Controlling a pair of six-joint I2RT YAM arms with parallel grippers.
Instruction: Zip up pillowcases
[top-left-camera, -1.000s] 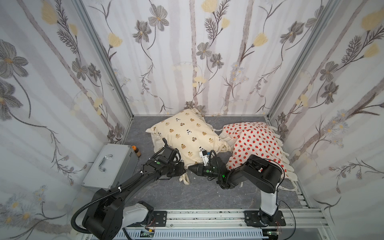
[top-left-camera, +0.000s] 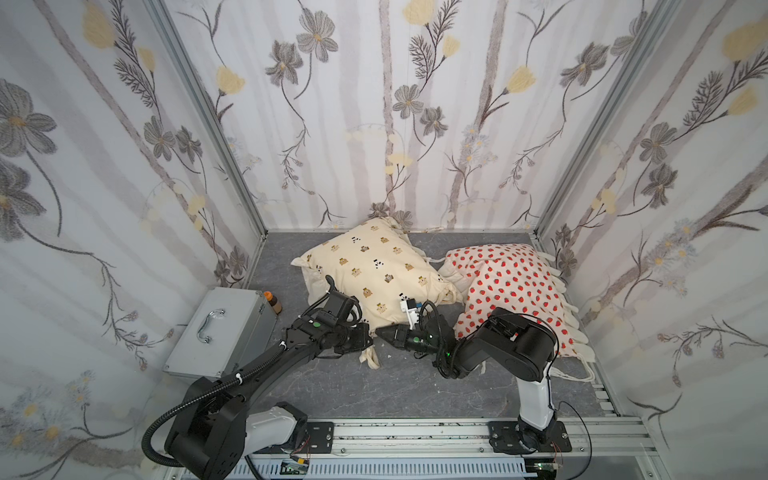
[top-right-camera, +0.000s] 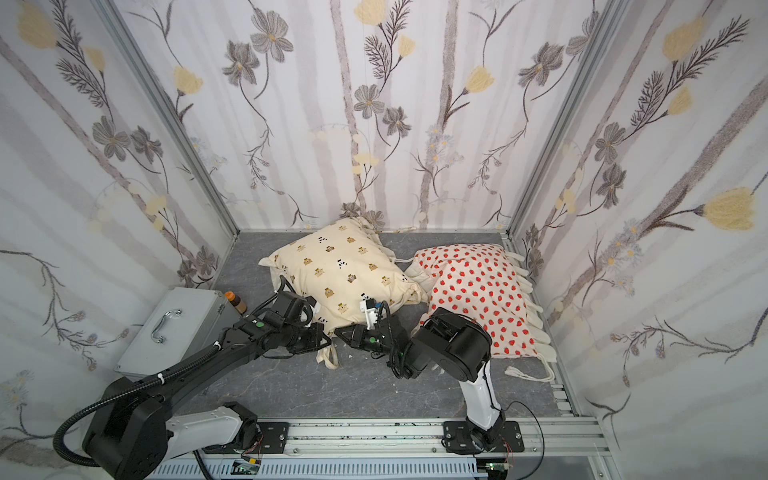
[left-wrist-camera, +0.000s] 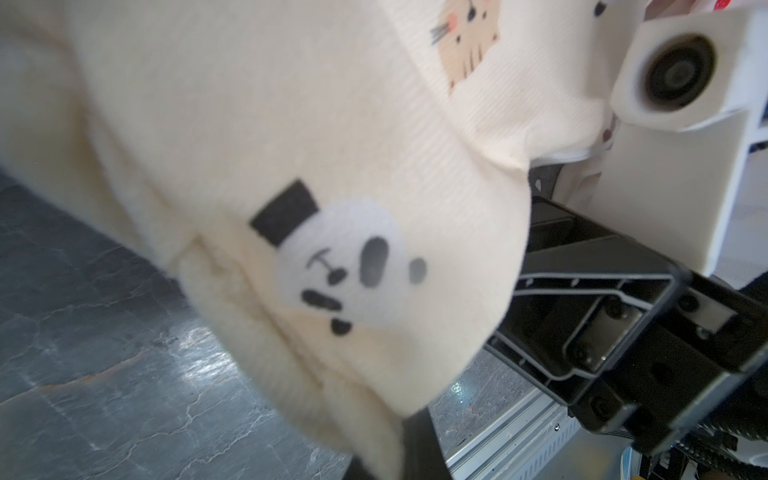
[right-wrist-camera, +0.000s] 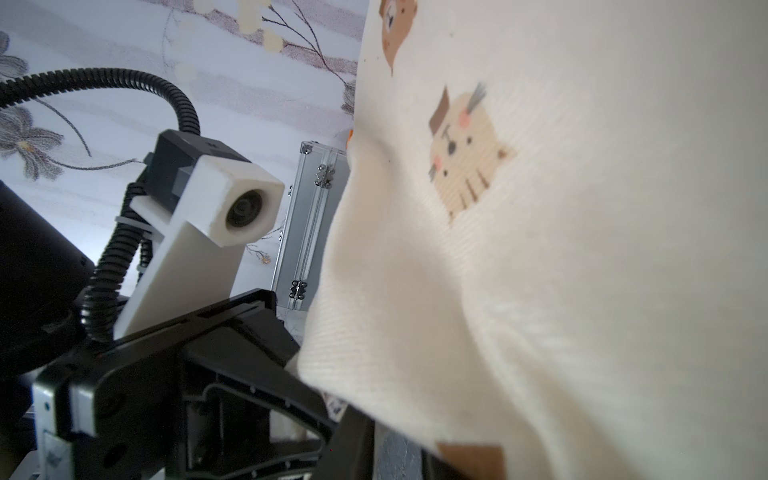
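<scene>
The cream pillowcase with animal prints (top-left-camera: 376, 264) lies filled across the middle, its near corner drawn toward my grippers. My left gripper is shut on that corner; in the left wrist view the cream cloth runs down between its dark fingers. Facing it from the right, my right gripper is partly open close to the pillowcase's near edge. Grey floor shows between its fingers, and no cloth appears in the gap. The zip and its slider cannot be made out.
A second pillowcase with red strawberries (top-left-camera: 512, 288) lies to the right, touching the cream one. A silver case (top-left-camera: 212, 332) and an orange-capped bottle (top-left-camera: 273, 302) stand at left. Bare floor (top-left-camera: 416, 392) lies in front.
My right arm has shifted very slightly, its wrist and elbow turning a little. My left gripper and both pillowcases look the same.
</scene>
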